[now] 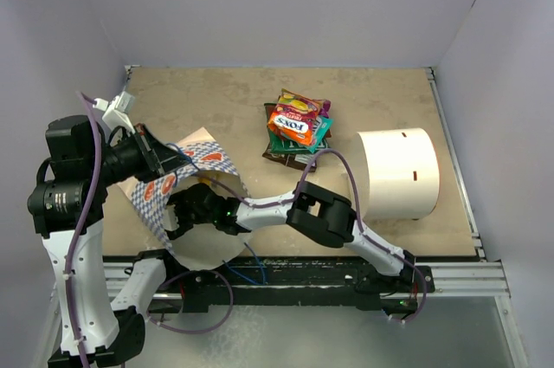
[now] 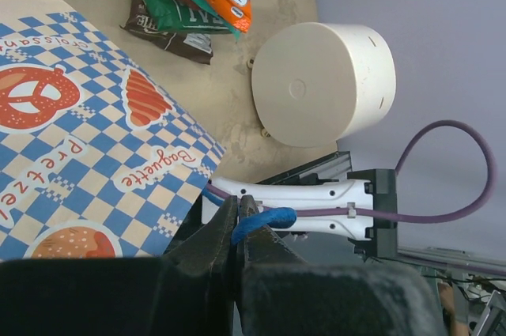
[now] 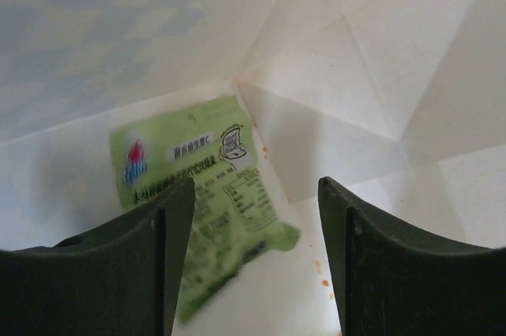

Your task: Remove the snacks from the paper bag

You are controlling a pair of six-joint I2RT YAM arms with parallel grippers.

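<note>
The paper bag point(image 1: 203, 158), blue-checked with bakery prints, lies on its side at the table's front left. Its handle, a blue cord point(image 2: 269, 219), runs between the fingers of my left gripper, which is shut on it. Inside the bag reaches my right gripper, its fingers spread apart and empty. Ahead of and partly between them a green snack packet point(image 3: 207, 186) rests against the inner wall, a bit left of centre. In the top view the right fingertips are hidden by the bag and arm.
A pile of snack packets, with an orange Fox's bag point(image 1: 293, 123) on top, lies at the back centre. To the right stands a white cylinder point(image 1: 405, 173). The back left and back right of the table are bare.
</note>
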